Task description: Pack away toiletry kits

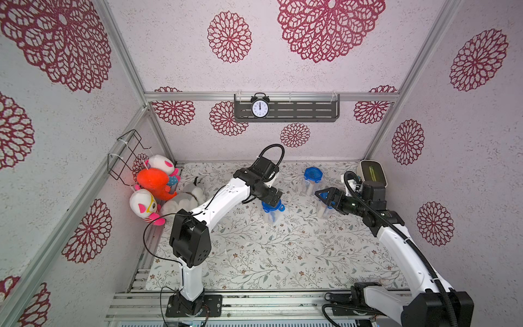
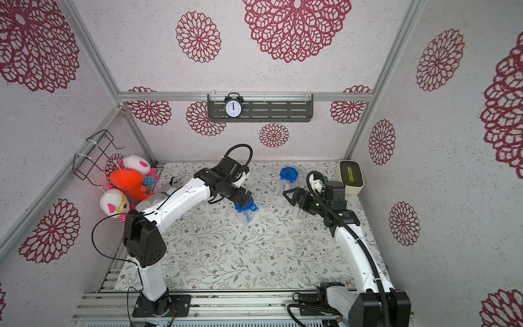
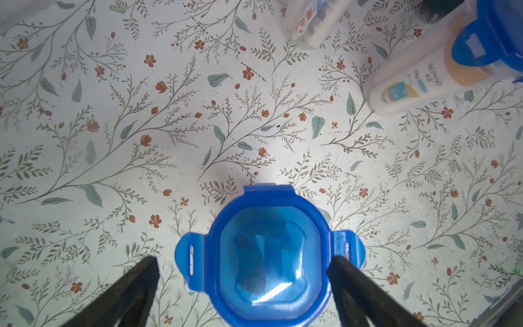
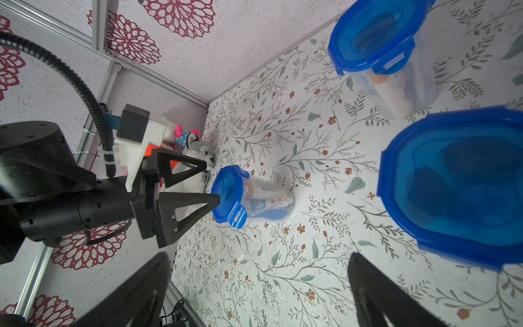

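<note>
Three clear containers with blue lids and toiletries inside stand on the patterned table. Over the lid of the left container (image 1: pixel 270 216) is my left gripper (image 1: pixel 276 197), open. In the left wrist view this blue lid (image 3: pixel 269 256) shows between the spread fingers, its side clips flared outward. My right gripper (image 1: pixel 321 195) is open at the right container (image 1: pixel 324 212) and partly hides its lid. In the right wrist view that lid (image 4: pixel 463 185) appears above and right of the fingers, with bare table between the fingers. The third container (image 1: pixel 312 184) stands behind, untouched.
Plush toys (image 1: pixel 155 182) crowd the left edge. An oval box (image 1: pixel 372 173) with a dark green top sits in the back right corner, behind the right arm. A shelf with a clock (image 1: pixel 260 108) hangs on the back wall. The table front is clear.
</note>
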